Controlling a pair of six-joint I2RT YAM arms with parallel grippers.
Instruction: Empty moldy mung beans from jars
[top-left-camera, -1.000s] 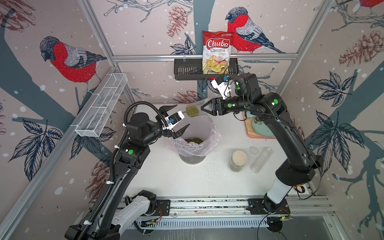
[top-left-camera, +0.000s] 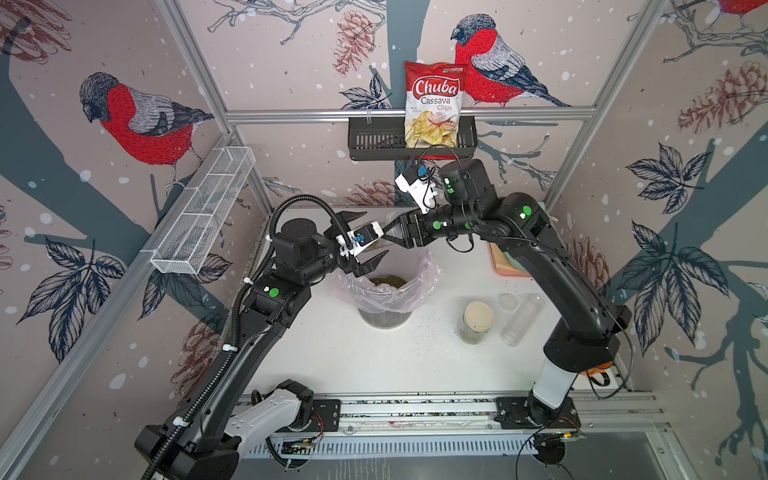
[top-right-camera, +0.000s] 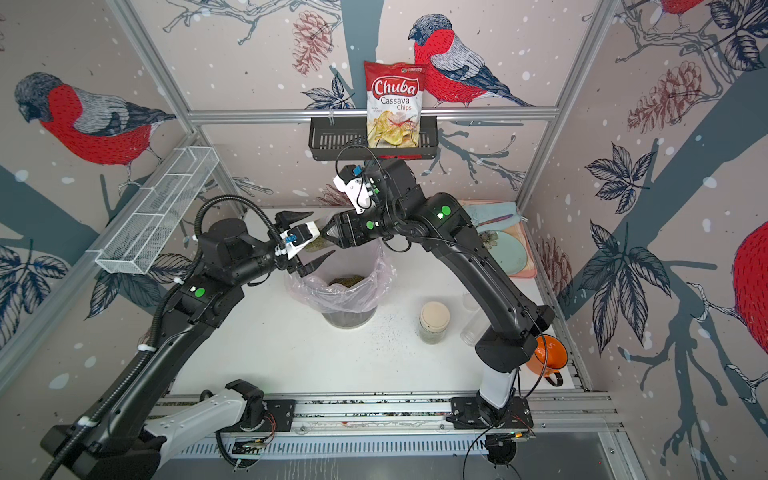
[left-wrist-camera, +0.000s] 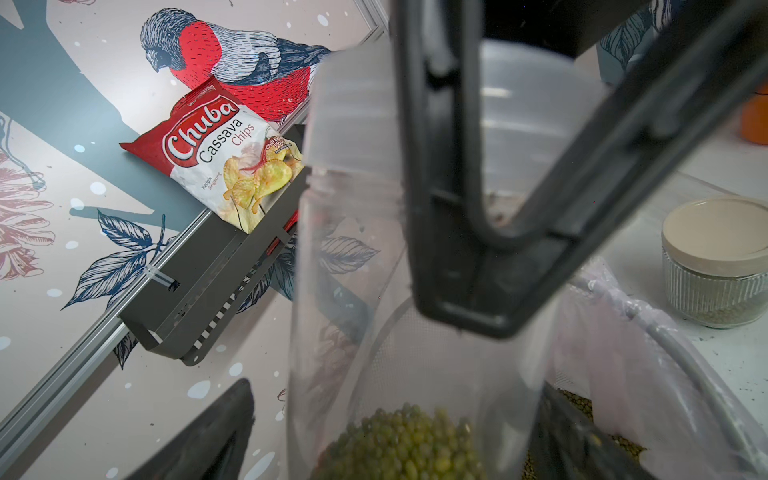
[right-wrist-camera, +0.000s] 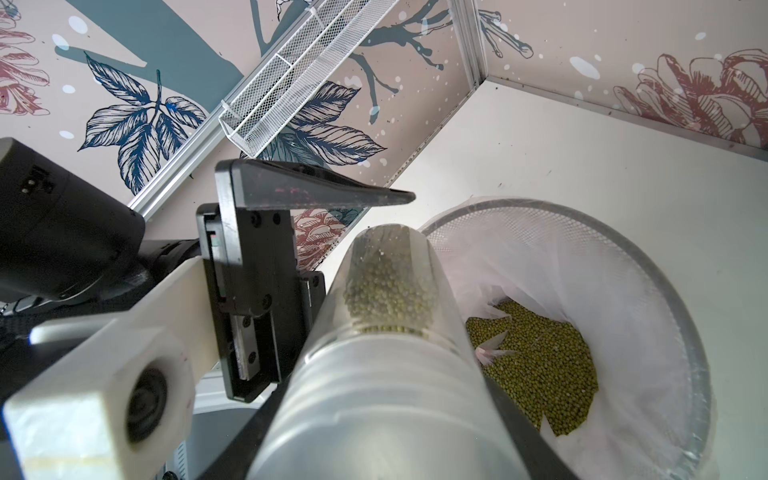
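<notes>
A tall clear jar, mung beans at its bottom and a translucent cap at the other end, is held sideways over the bin by my right gripper, which is shut on it. My left gripper is open around the jar's bean end, its fingers apart from it as far as I can tell. Below, the bag-lined bin holds a heap of beans.
A lidded ribbed jar and a clear tall container stand or lie on the right table. An orange mug, a board with plates, a wire shelf and a chips bag surround the workspace.
My two grippers have drawn together: the right moved left with the jar, the left moved right toward the jar's end.
</notes>
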